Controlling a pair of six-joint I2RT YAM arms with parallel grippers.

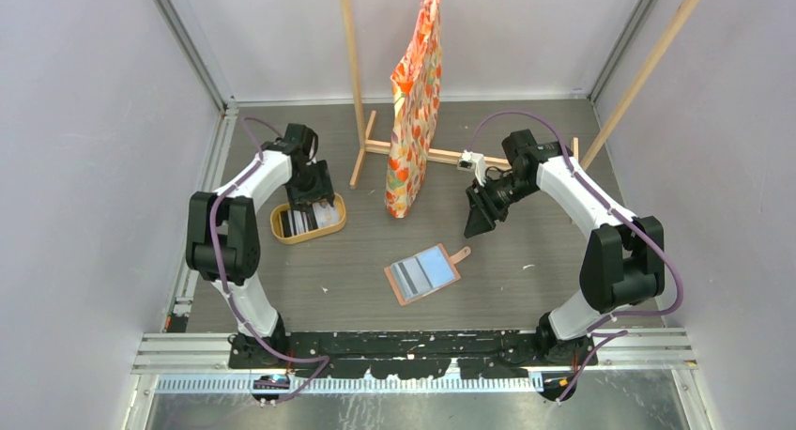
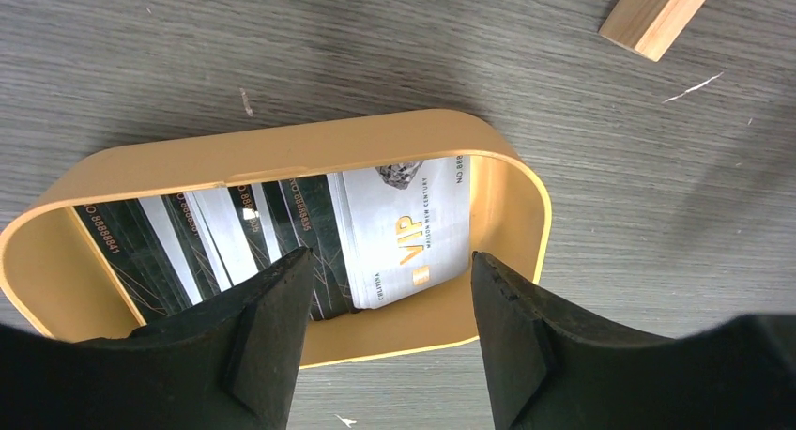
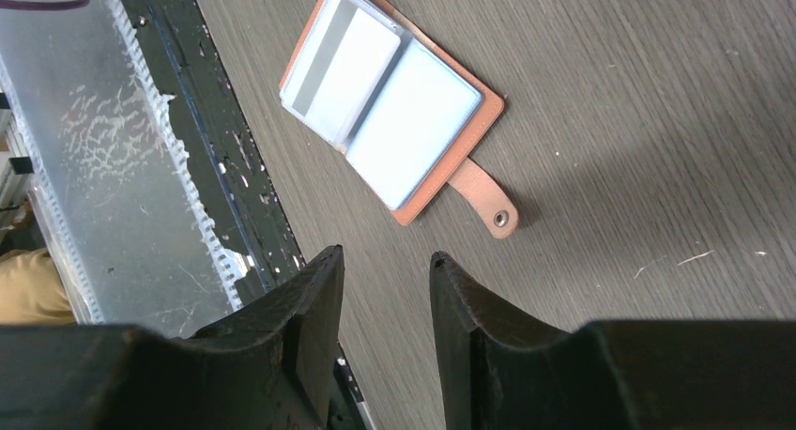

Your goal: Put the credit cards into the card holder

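Observation:
A tan oval box [image 1: 280,233] [image 2: 319,137] on the left holds a row of black and white cards [image 2: 404,233], the rightmost lying flat with VIP lettering. My left gripper [image 1: 310,199] hangs over it, fingers apart with nothing held between them. The card holder [image 1: 422,271] [image 3: 413,130], a tan leather case with clear sleeves and a snap strap, lies open at the front centre. My right gripper [image 1: 477,222] stands open and empty above the table, behind and right of the holder.
A wooden stand [image 1: 457,158] [image 2: 657,12] with a hanging orange patterned cloth [image 1: 409,139] stands at the back middle. The floor around the holder is clear apart from small scraps. Walls close in the sides.

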